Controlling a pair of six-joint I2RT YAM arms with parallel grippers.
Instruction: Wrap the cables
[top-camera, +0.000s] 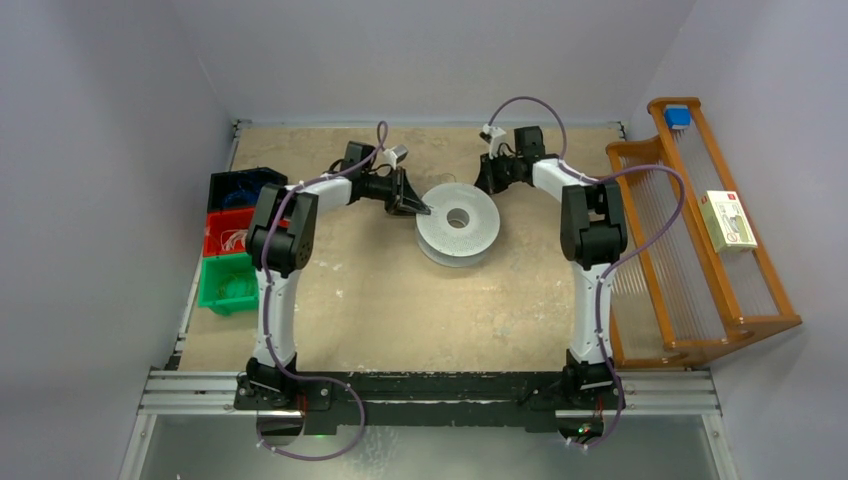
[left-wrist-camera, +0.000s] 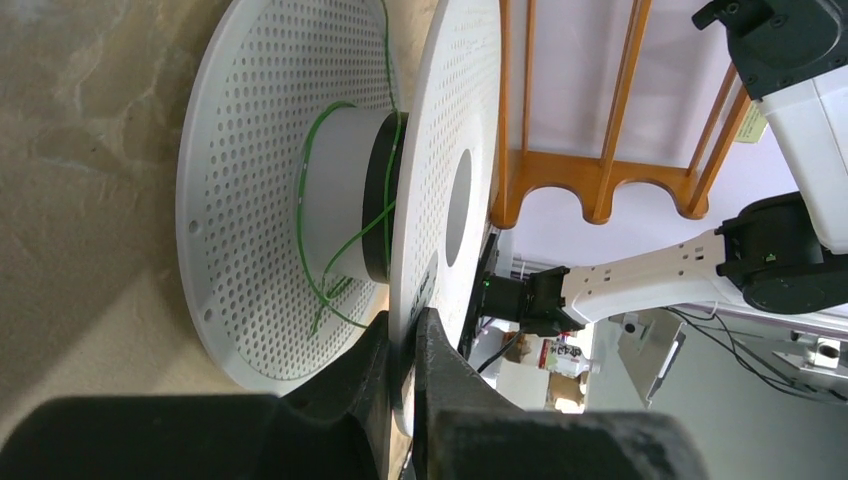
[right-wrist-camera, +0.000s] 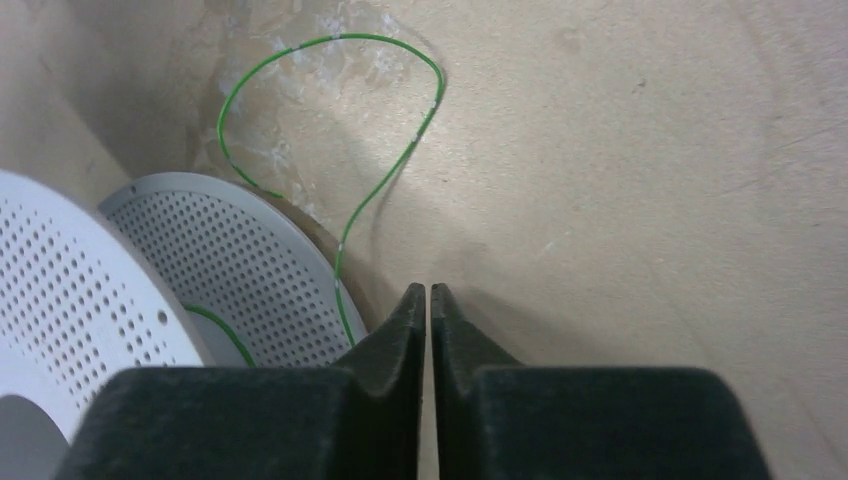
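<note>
A white perforated spool (top-camera: 475, 220) lies on the table, its round flanges facing up and down. My left gripper (top-camera: 424, 210) is shut on the rim of its upper flange (left-wrist-camera: 445, 130); the lower flange lies beneath. Green cable (left-wrist-camera: 303, 210) runs loosely around the core, and its free end makes a loop (right-wrist-camera: 440, 80) on the table beyond the spool. At the spool's far right edge, my right gripper points down with its fingertips almost together. The cable passes out of sight behind one of its fingers (right-wrist-camera: 400, 335), so whether it lies between them is hidden.
Black, red and green bins (top-camera: 227, 285) with cables stand at the left. On the right is a wooden rack (top-camera: 690, 270) bearing a blue box (top-camera: 677, 117) and a pale box (top-camera: 728, 220). The table in front of the spool is clear.
</note>
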